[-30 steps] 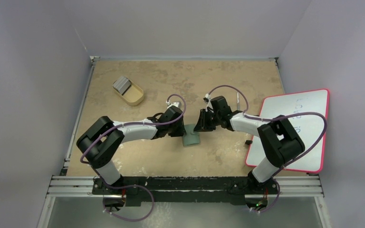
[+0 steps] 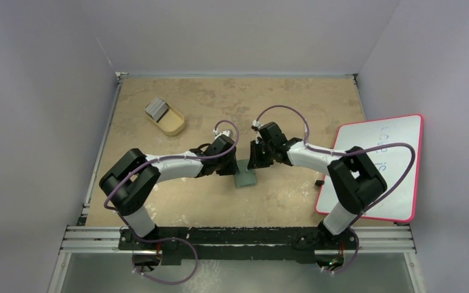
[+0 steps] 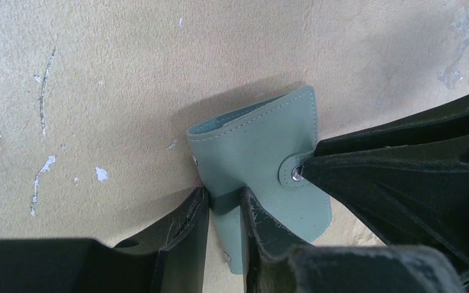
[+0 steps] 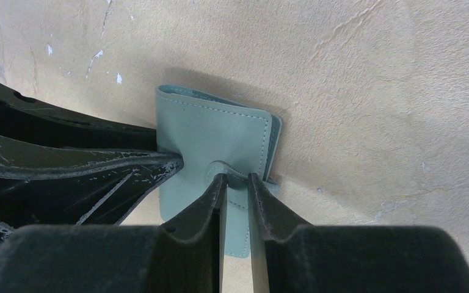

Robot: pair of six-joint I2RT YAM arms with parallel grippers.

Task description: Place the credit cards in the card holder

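The grey-green card holder (image 2: 245, 180) lies on the table between both grippers. In the left wrist view it (image 3: 256, 146) has a snap tab; my left gripper straddles its left edge, fingers a little apart. My right gripper is at the holder's snap flap (image 4: 217, 168), its fingertips close together in the right wrist view; in the left wrist view its dark body reaches the snap. Whether either grips the holder is hard to tell. In the top view a tan tray (image 2: 172, 125) at upper left holds grey card-like items (image 2: 157, 108).
A whiteboard (image 2: 378, 189) with writing covers the right side, a small dark block (image 2: 319, 183) at its left edge. The front left of the table is clear. Walls stand at back and sides.
My right gripper has moved slightly left and toward the back, onto the holder's flap. The left arm and the holder look nearly still.
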